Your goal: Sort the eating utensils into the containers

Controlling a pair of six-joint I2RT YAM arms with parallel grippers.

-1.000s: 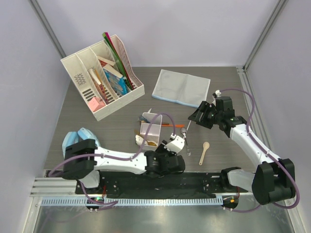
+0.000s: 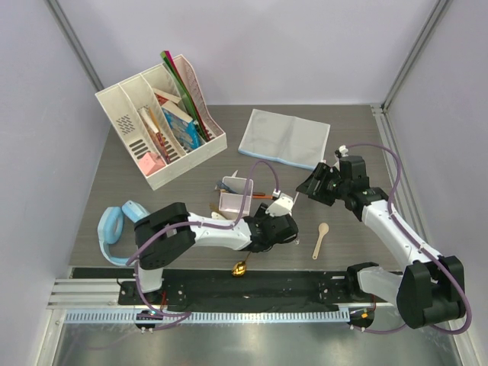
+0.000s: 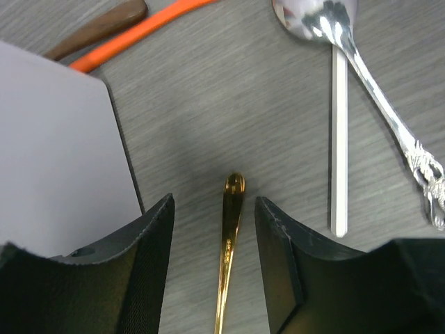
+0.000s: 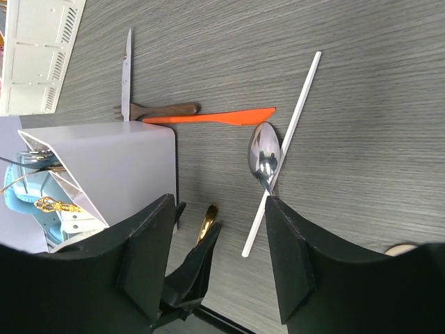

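Observation:
My left gripper is open above the gold-handled utensil (image 3: 231,216), its tip between the fingers; in the top view its gold bowl (image 2: 238,268) shows near the front edge. A steel spoon (image 4: 264,154) rests across a white chopstick (image 4: 297,111). An orange knife (image 4: 222,118), a brown fork (image 4: 167,110) and a steel knife (image 4: 126,69) lie beside a white container (image 4: 135,167) holding cutlery. A wooden spoon (image 2: 319,238) lies to the right. My right gripper stands open above the utensils, nothing held.
A large divided organiser (image 2: 179,160) with assorted items fills the back left, a folded white mat (image 2: 282,137) the back centre. Blue headphones (image 2: 110,232) lie front left. The left arm covers part of the front centre.
The left arm has moved up and rightward in the top view, toward the back of the table, uncovering the gold utensil's bowl. The right arm has barely moved.

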